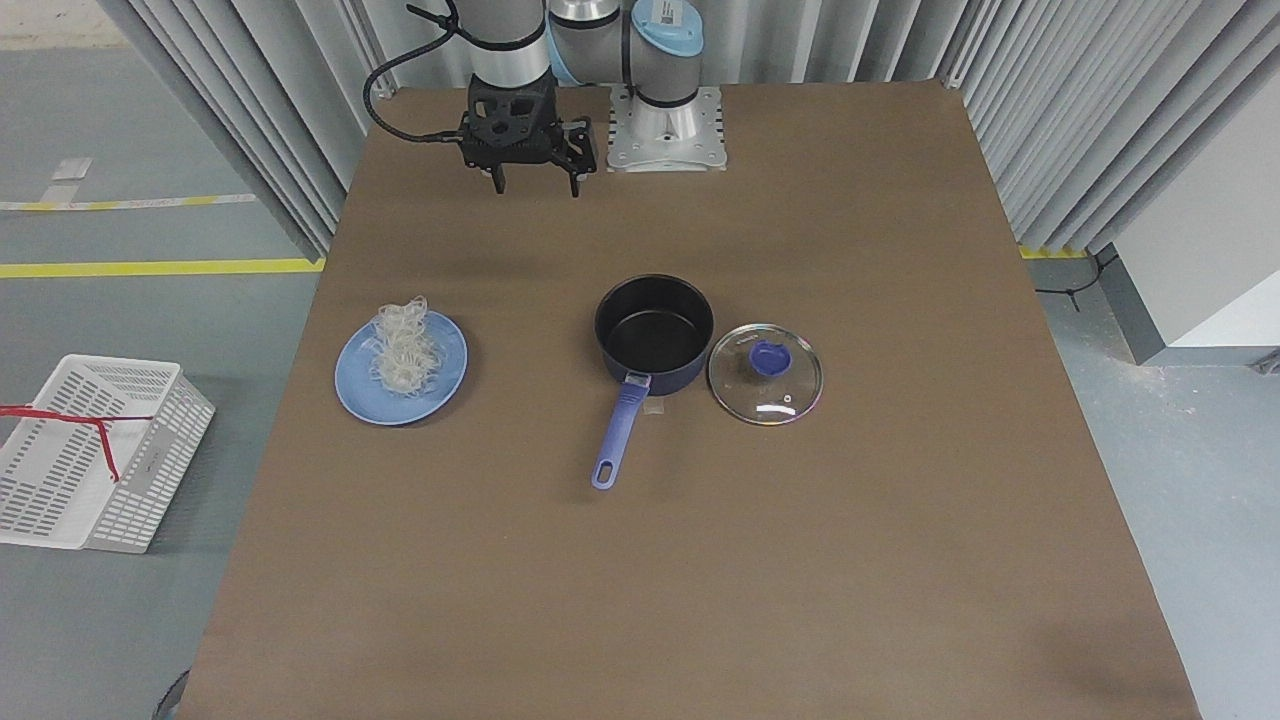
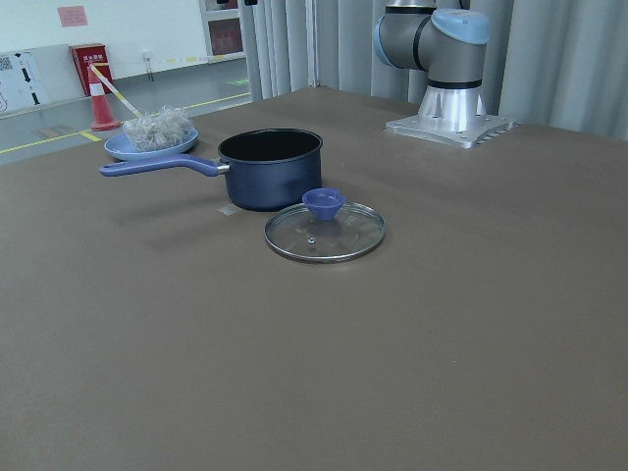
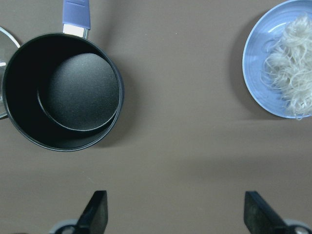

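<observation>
A dark blue saucepan (image 1: 651, 324) with a purple handle stands mid-table, empty; its glass lid (image 1: 765, 373) with a purple knob lies right beside it. Left of the pan in the front view, a blue plate (image 1: 374, 400) holds a pile of white noodle-like strands (image 1: 407, 348). My gripper (image 1: 536, 188) hangs open above the back of the table, behind the plate and pan. In the wrist view its two black fingertips (image 3: 100, 204) stand wide apart over bare table, nothing between them.
The brown tabletop (image 1: 720, 564) is clear in front and to the right. The arm's base plate (image 1: 667, 156) sits on the back edge. A white basket (image 1: 156, 468) is on the floor to the left, off the table.
</observation>
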